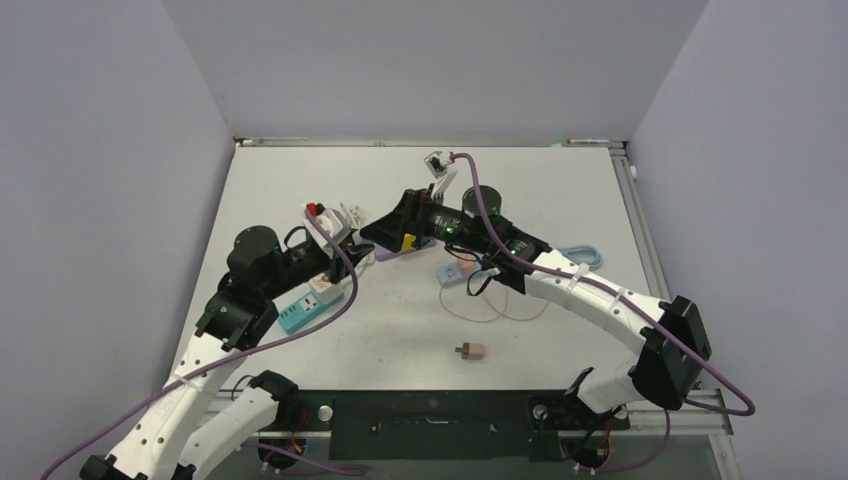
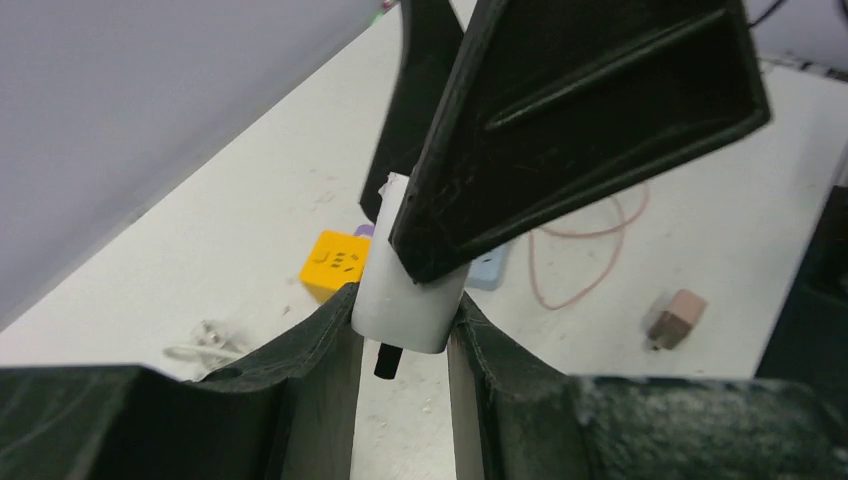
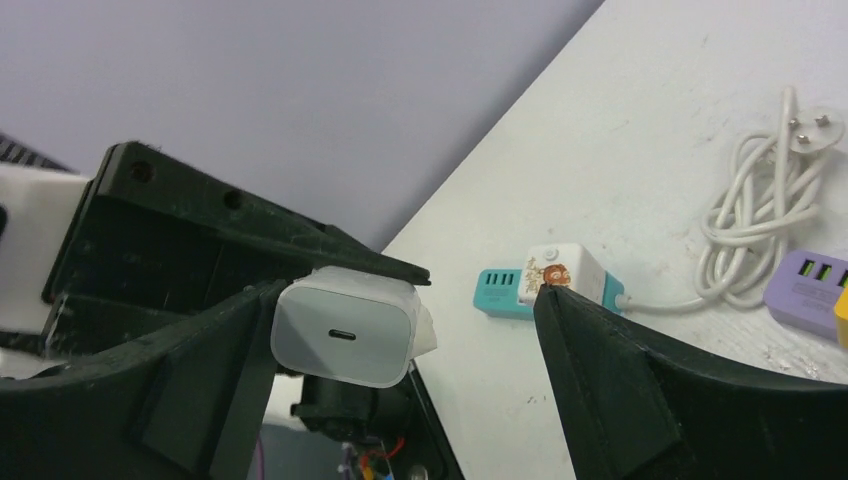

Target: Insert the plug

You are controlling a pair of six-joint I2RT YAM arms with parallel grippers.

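A white plug with a dark prong is held in my left gripper, which is shut on it; in the right wrist view the plug (image 3: 343, 332) shows its flat end with a small slot. My right gripper stands open around that plug, one black finger on either side, close to the left gripper, above the table. In the top view both grippers meet at mid-left, partly hiding the plug. Whether the right fingers touch it is unclear.
A teal power strip (image 1: 295, 315) with a white adapter, a coiled white cable (image 3: 750, 230), a purple strip (image 3: 800, 290) with a yellow block and a blue strip (image 1: 449, 275) lie on the table. A pink plug (image 1: 471, 351) lies near the front, with free table around it.
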